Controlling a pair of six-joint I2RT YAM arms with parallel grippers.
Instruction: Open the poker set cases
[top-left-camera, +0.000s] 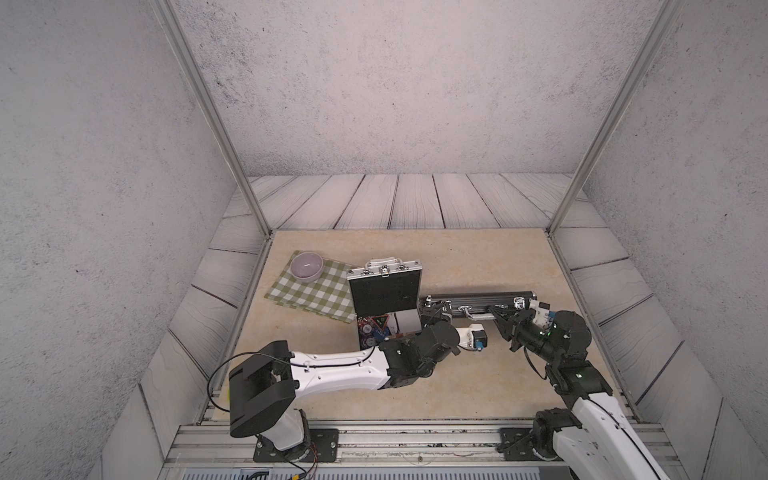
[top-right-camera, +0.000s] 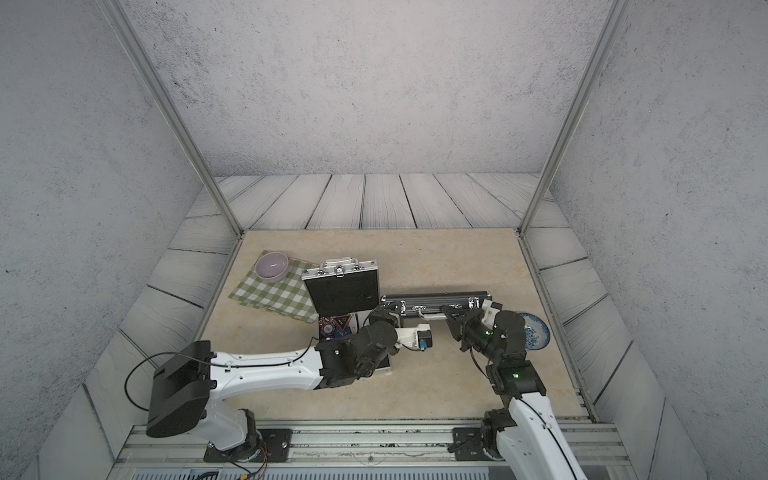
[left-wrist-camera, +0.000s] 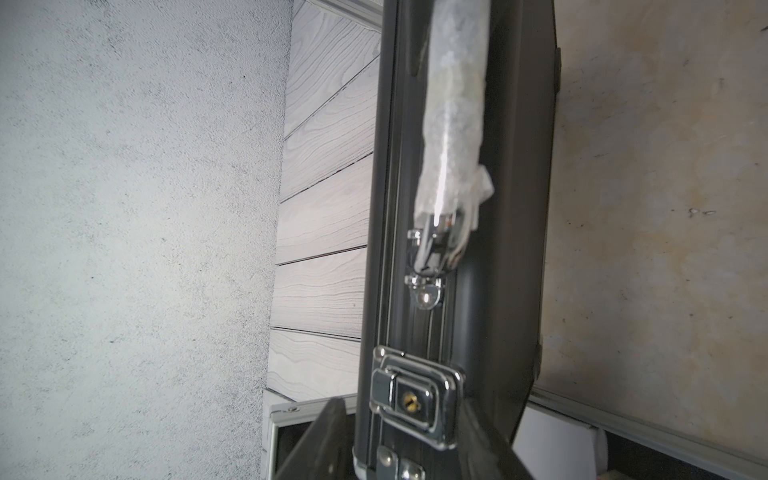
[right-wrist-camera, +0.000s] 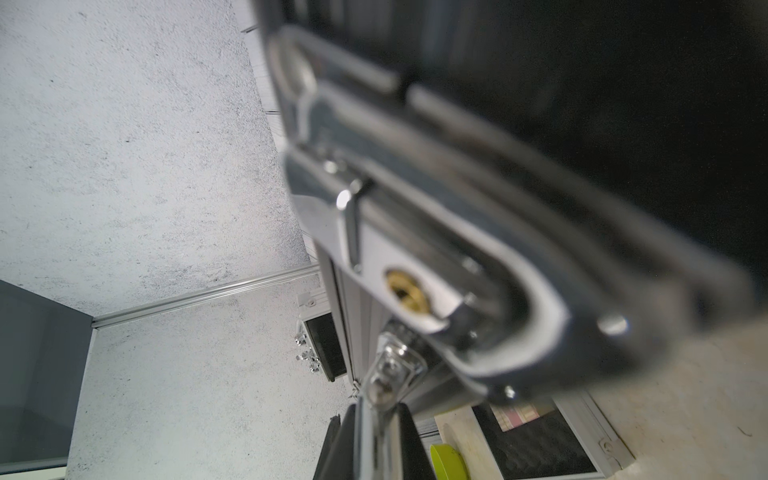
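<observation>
The dark grey poker case (top-left-camera: 488, 302) stands tilted at the right, its ridged front edge turned up. My right gripper is shut on the metal end of its handle (top-left-camera: 477, 317), close to a latch (right-wrist-camera: 336, 212). At the case's left end, my left gripper is part open, fingers on either side of the left latch (left-wrist-camera: 412, 400), which is flat and looks fastened. Whether those fingers touch the case I cannot tell. To the left, a second case stands with its black-lined lid (top-left-camera: 385, 292) raised, showing chips and cards (top-left-camera: 376, 328); my left arm hides its front.
A purple bowl (top-left-camera: 306, 267) sits on a checkered cloth (top-left-camera: 320, 296) at the back left. A blue-patterned plate (top-right-camera: 534, 330) lies to the right, behind my right arm. Free table shows behind the dark case and along the front.
</observation>
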